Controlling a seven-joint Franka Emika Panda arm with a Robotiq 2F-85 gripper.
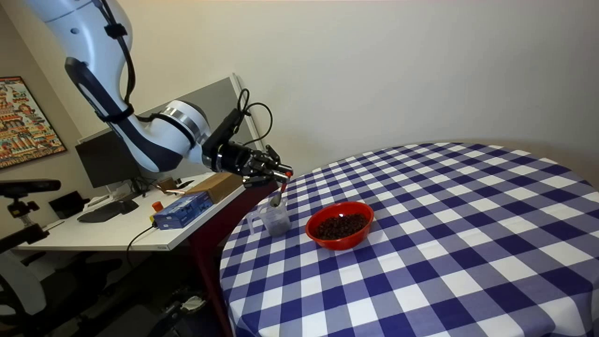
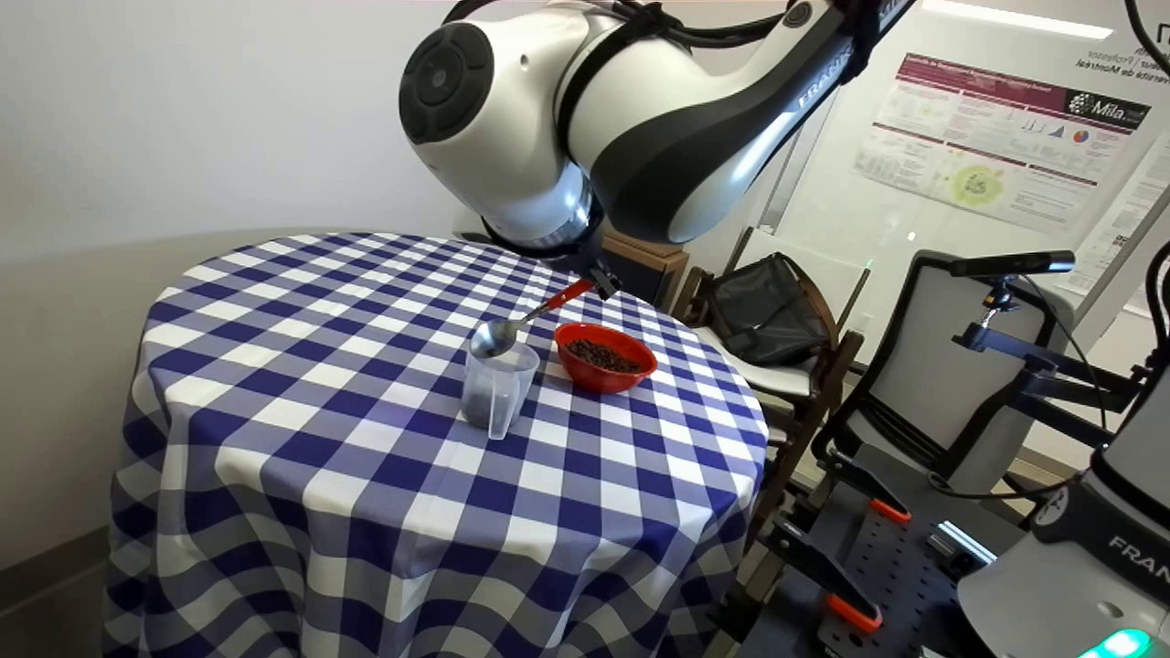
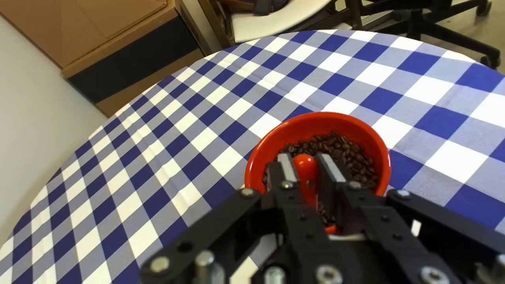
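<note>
My gripper is shut on the red handle of a metal spoon. In exterior view 2 the spoon's bowl hangs at the mouth of a clear plastic jug; whether it touches the rim I cannot tell. From exterior view 1 the jug stands upright on the table, its handle toward the left. Beside it sits a red bowl holding dark coffee beans. What the spoon carries is too small to make out. The jug is out of the wrist view, where the red bowl lies beyond my fingers.
A blue and white checked cloth covers the round table, which is bare away from the jug and bowl. To the left is a white desk with a blue box. A chair stands behind the table.
</note>
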